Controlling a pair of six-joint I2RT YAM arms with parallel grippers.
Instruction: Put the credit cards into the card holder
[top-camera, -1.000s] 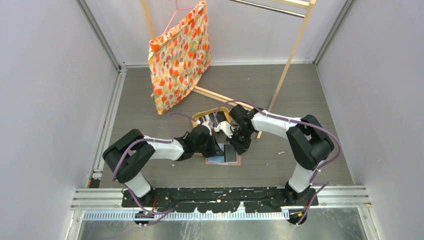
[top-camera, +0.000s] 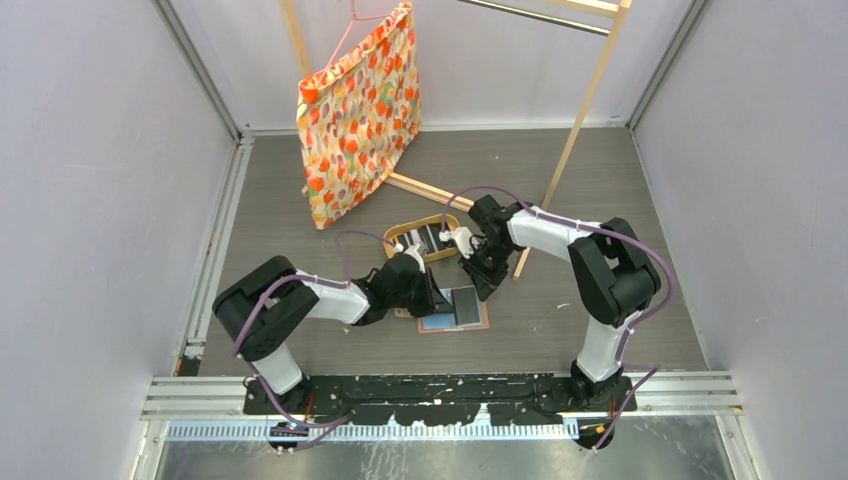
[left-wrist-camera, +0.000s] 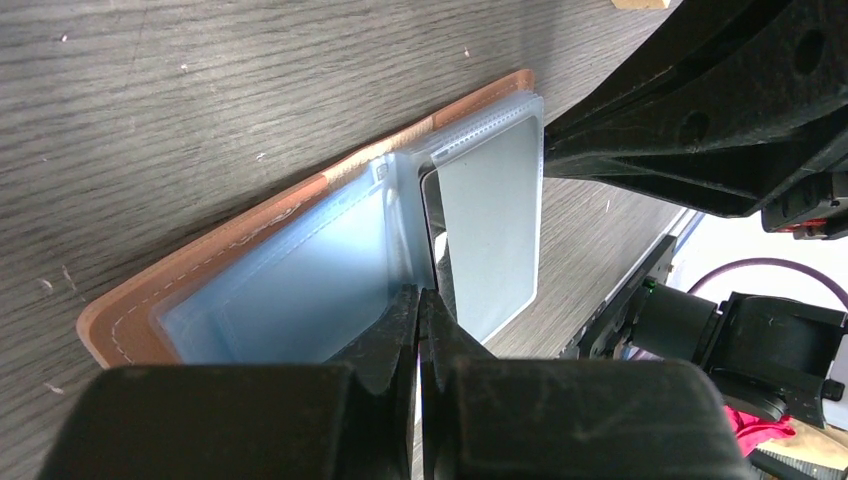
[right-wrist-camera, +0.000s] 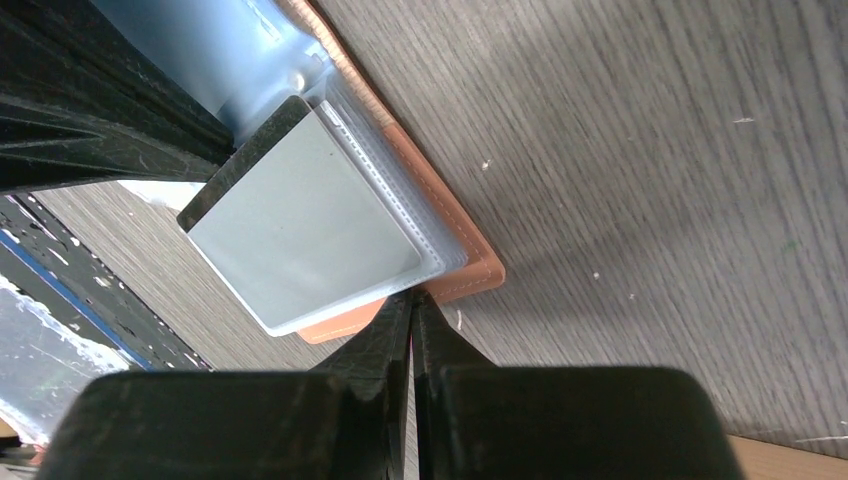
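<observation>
The brown card holder (top-camera: 482, 321) with clear blue sleeves (left-wrist-camera: 290, 280) lies open on the table. A grey card with a dark strip (right-wrist-camera: 300, 225) sits in the clear sleeve at its right end. My left gripper is shut at the inner edge of that sleeve, with nothing visible between its fingers. My right gripper is shut on the right end of the card holder; the fingertips are partly hidden under the sleeve's edge.
A yellow tray (top-camera: 393, 232) with several striped cards stands just behind the holder. A floral cloth (top-camera: 355, 120) hangs from a wooden frame at the back left. Table space is free to either side.
The right gripper has moved slightly to the right over the last second, and the holder has shifted a little the same way. The left arm has moved slightly rightward too.
</observation>
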